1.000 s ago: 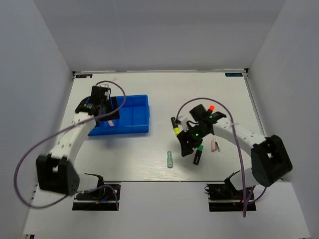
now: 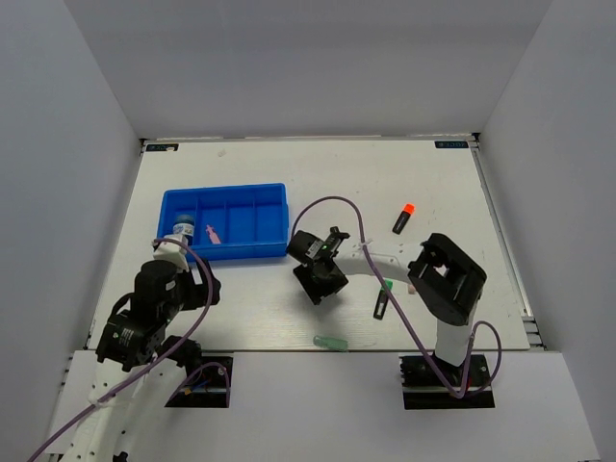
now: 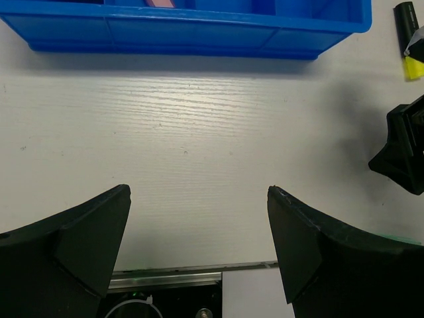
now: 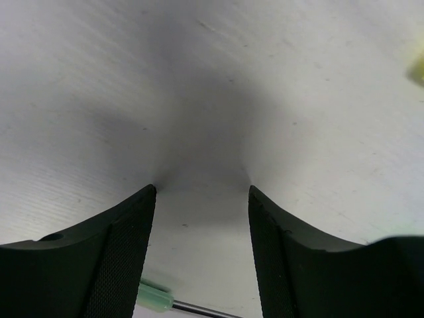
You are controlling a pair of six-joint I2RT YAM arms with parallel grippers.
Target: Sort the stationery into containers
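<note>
A blue compartment tray (image 2: 255, 248) holds a pink item (image 2: 214, 236) at left. My left gripper is open below it, nothing between its fingers. My right gripper hovers over the table, part open and empty. A green screwdriver (image 4: 156, 298) lies under its left finger; in the top view the green screwdriver (image 2: 330, 343) is at the front edge. A black-and-yellow marker (image 3: 405, 30) lies right of the tray, mostly hidden in the top view.
An orange-capped marker (image 2: 402, 218) and a green-capped marker (image 2: 381, 301) lie on the right, with a pink item partly hidden by my right arm. The back of the table is clear.
The left arm has pulled back toward the front from the tray. The right arm has moved left. The green screwdriver near the front now lies sideways, nearer the edge.
</note>
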